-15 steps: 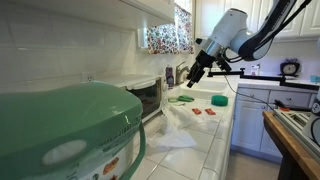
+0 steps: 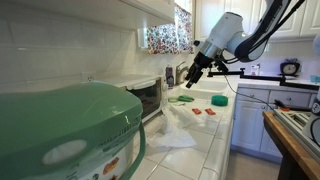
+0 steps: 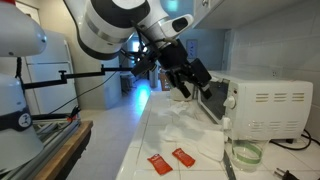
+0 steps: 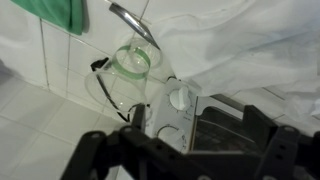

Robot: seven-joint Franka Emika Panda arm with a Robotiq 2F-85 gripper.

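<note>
My gripper stands open above the counter, its two dark fingers wide apart and nothing visible between them. In exterior view 1 the gripper (image 2: 190,83) hangs over the far part of the tiles. A crumpled white cloth or sheet (image 4: 240,50) lies below it, apart from the fingers; the same white sheet (image 2: 176,130) spreads beside the toaster oven in exterior view 1. Two small red pieces (image 3: 183,157) rest on the tiles near the sheet. A clear container with a green rim (image 3: 246,155) sits by the oven.
A white toaster oven (image 3: 270,108) stands against the wall. Green cloth (image 4: 62,12) and a dark-handled utensil (image 4: 132,22) lie nearby. A green bowl (image 2: 219,100) is at the far counter. The large green bin (image 2: 70,120) fills the near left. Bare tiles (image 2: 175,160) lie at the front.
</note>
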